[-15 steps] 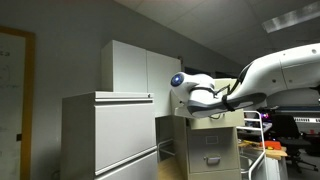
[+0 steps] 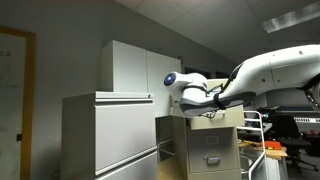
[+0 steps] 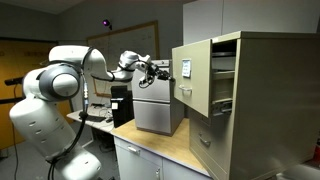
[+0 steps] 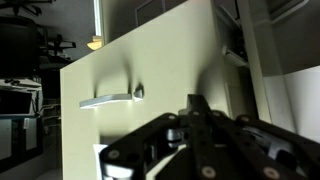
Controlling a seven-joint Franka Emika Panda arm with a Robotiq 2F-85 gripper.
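Note:
In the wrist view my gripper reaches up from the bottom, its dark fingers together and nothing visible between them. It stands in front of a beige cabinet door (image 4: 160, 60), close to the door's edge; whether it touches cannot be told. The door carries a metal handle (image 4: 108, 100) and a small latch tab. From exterior view 2, the same door (image 3: 192, 80) stands swung out from the tall cabinet (image 3: 270, 100), with the gripper (image 3: 163, 73) near its outer edge. Exterior view 1 does not show the fingertips clearly.
Shelves (image 3: 222, 65) show inside the open cabinet. A wooden counter (image 3: 165, 141) runs below the arm, with a grey cabinet (image 3: 153, 98) standing on it. Beyond the door in the wrist view there is an office chair (image 4: 55, 45).
In exterior view 1 the arm has shifted slightly to the left.

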